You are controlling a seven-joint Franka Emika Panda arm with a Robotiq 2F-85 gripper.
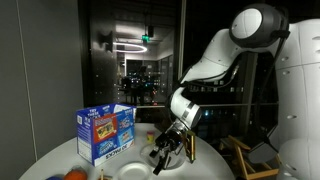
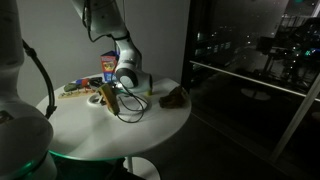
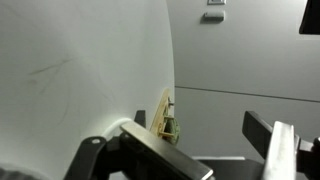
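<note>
In exterior view 1 my gripper (image 1: 172,158) is low over the round white table (image 1: 105,165), at a plate (image 1: 150,157) partly hidden behind it. Its fingers are spread apart. In the wrist view the gripper is open, and I see nothing held in the gap. Pale strips show on the fingers (image 3: 281,155). Exterior view 2 has an orange-yellow piece (image 2: 111,102) at the gripper; whether it belongs to the arm or lies beside it I cannot tell. A second white plate (image 1: 130,171) sits nearer the front.
A blue and red box (image 1: 105,133) stands at the table's left back. Orange and red items (image 1: 76,174) lie at the front left edge. A brown object (image 2: 175,98) rests near the table's rim in exterior view 2. The table's near side there is bare.
</note>
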